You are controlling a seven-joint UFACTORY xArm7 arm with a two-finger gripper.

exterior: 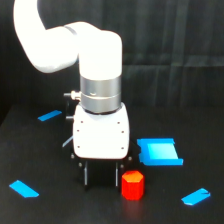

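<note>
A bright red block (133, 185) rests on the dark table, low and right of the middle. My gripper (101, 184) points straight down from the white arm, immediately to the left of the block. Its thin dark fingers are spread wide, and nothing shows between them. The right finger stands close beside the block's left side; whether they touch I cannot tell.
Behind and right of the block lies a blue square (146, 142) with a pale blue inner area. Blue strips lie at the left front (23, 189), left back (50, 115) and right front (196, 197). Bare dark table separates them.
</note>
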